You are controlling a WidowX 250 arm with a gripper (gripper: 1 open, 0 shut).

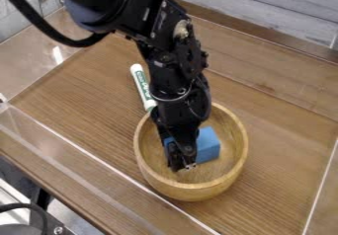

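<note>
A wooden bowl (188,183) sits on the table, and inside it lies a blue block (207,143). My black gripper (183,152) reaches down into the bowl over the block, its fingers shut on the block as far as can be seen; they partly hide it. A white-and-green marker (141,84) lies behind the bowl, to the left of the arm.
The wooden table (79,101) is clear on the left and right of the bowl. A pale wall stands at the back. A black cable and metal parts are at the lower left edge.
</note>
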